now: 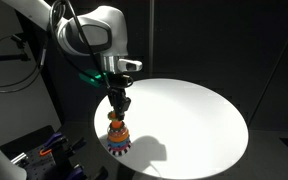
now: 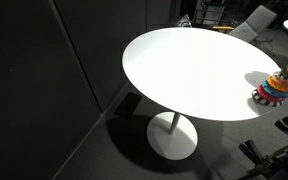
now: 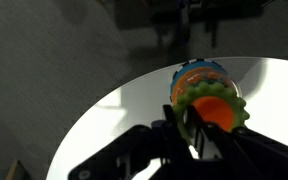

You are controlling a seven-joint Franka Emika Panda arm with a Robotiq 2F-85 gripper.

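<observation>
A stack of colored rings [image 1: 118,140] stands upright at the near left edge of the round white table, with a striped base and an orange top. My gripper [image 1: 120,105] is just above it, pointing down and shut on one edge of a green scalloped ring [image 3: 197,92]. In the wrist view, the green ring frames the orange top [image 3: 216,110] of the stack. Whether it is threaded on or only held over the top, I cannot tell. At the right edge of exterior view 2, the stack [image 2: 271,92] is partly cut off.
The rest of the white tabletop [image 1: 189,115] is bare. Its edge runs close beside the stack. Dark floor and dark panels [image 1: 194,40] surround the table.
</observation>
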